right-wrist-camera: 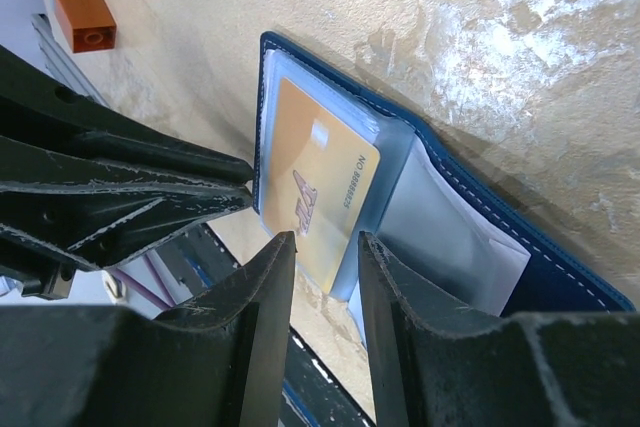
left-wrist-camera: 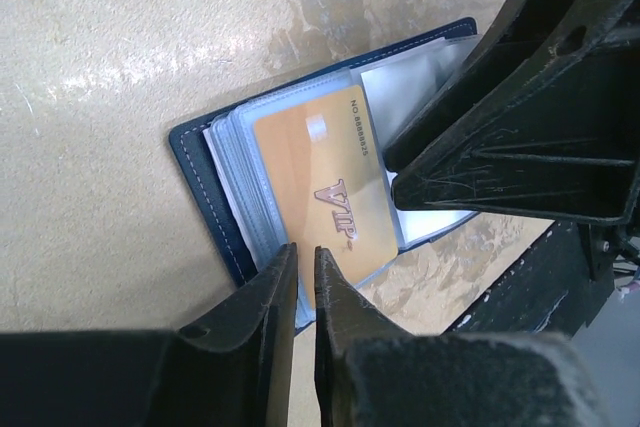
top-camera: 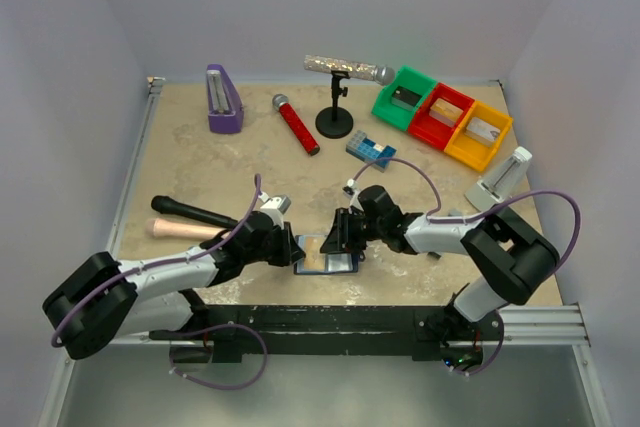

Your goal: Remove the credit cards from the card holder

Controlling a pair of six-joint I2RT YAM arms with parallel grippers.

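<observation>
An open dark blue card holder [top-camera: 327, 273] lies on the table between my two grippers. A gold VIP card sits in its clear sleeve on the left half; the same gold card [right-wrist-camera: 308, 182] shows in the right wrist view. At the holder's left side, my left gripper is slightly open, a narrow gap between its tips over the sleeve edge. My right gripper stands open over the near part of the holder, beside the card, with no card between its fingers. Whether the tips touch the sleeves I cannot tell.
White sleeve pages [right-wrist-camera: 440, 232] cover the holder's right half. A black microphone [top-camera: 190, 211] and a pinkish rod [top-camera: 180, 228] lie left, near my left arm. Bins, among them a red bin [top-camera: 432, 121], stand at the back right. Near the table's middle is a blue block.
</observation>
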